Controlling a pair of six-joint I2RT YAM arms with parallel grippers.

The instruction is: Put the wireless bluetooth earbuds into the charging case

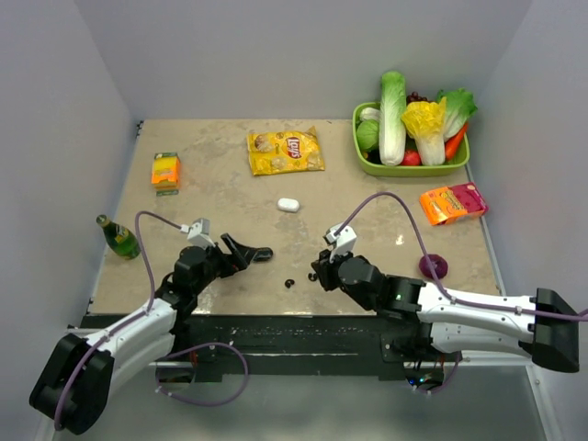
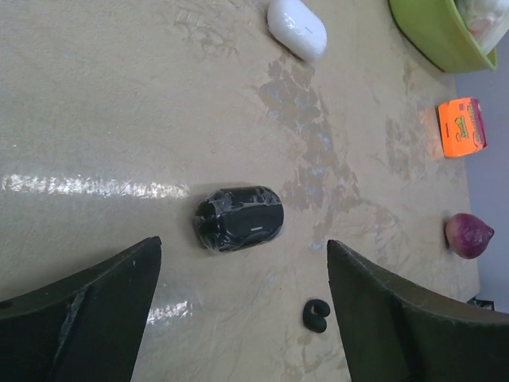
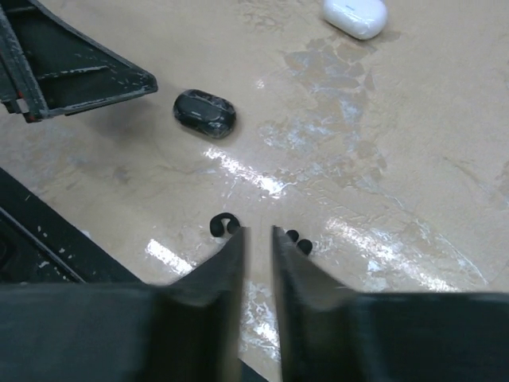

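The black charging case lies on the counter between my left gripper's open fingers in the left wrist view, a little beyond their tips. The white case lies farther back. Small black earbuds lie near the front edge, just beyond my right gripper, whose blurred fingertips are slightly apart with nothing seen between them. In the top view, my left gripper is beside the black case.
A chip bag, an orange box, a green bottle, a vegetable basket, a snack packet and an onion surround a mostly clear middle. The counter's dark front edge runs below.
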